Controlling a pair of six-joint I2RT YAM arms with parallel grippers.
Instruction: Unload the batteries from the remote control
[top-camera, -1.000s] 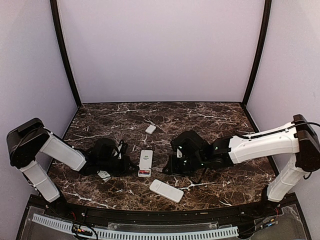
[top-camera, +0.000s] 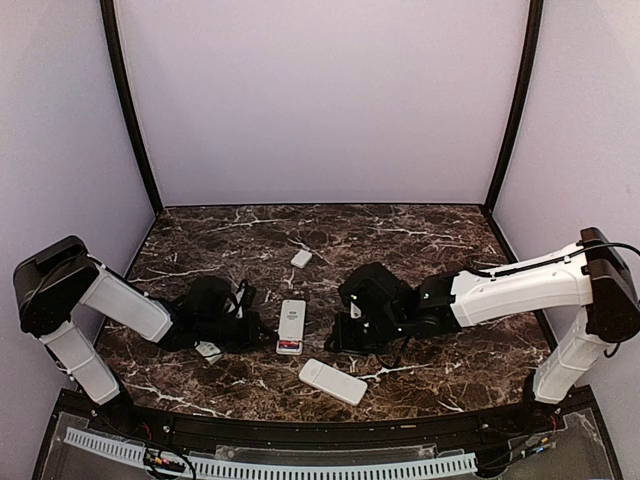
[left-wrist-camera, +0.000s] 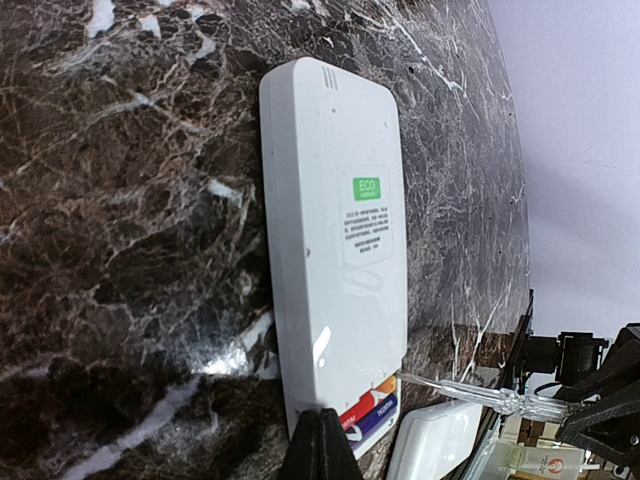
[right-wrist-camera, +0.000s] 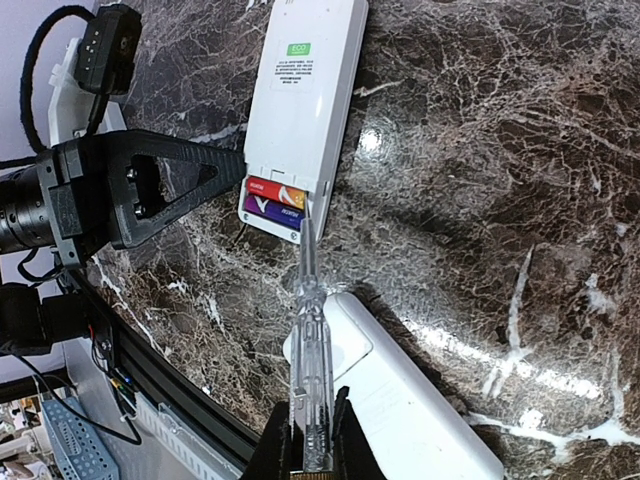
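The white remote (top-camera: 291, 322) lies face down, its battery bay at the near end showing a red battery (right-wrist-camera: 267, 188) and a purple battery (right-wrist-camera: 269, 209). My right gripper is shut on a clear pointed tool (right-wrist-camera: 311, 362), whose tip reaches the battery bay at the right end of the red battery. My left gripper is shut at the remote's left side beside the bay, with nothing visible between its fingers.
A second white remote-like piece (top-camera: 332, 381) lies in front. A small white piece (top-camera: 301, 258) sits behind. The back of the marble table (top-camera: 400, 230) is clear.
The right arm has shifted very slightly over the last second. The left arm and the remote appear unmoved.
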